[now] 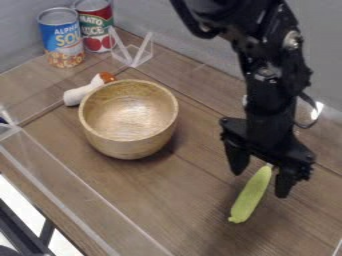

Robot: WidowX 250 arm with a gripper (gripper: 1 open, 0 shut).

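My black gripper (263,170) hangs open at the right, its fingers spread above and around the upper end of a pale green elongated object (247,201), which lies on the wooden table, angled from lower left to upper right. Whether the fingertips touch it I cannot tell. A wooden bowl (128,133) sits to the left of the gripper.
A white object with an orange end (83,90) lies behind the bowl. An alphabet soup can (63,39) and a red can (98,27) stand at the back left corner. Bare table (147,200) lies in the front middle; a wall runs along the back.
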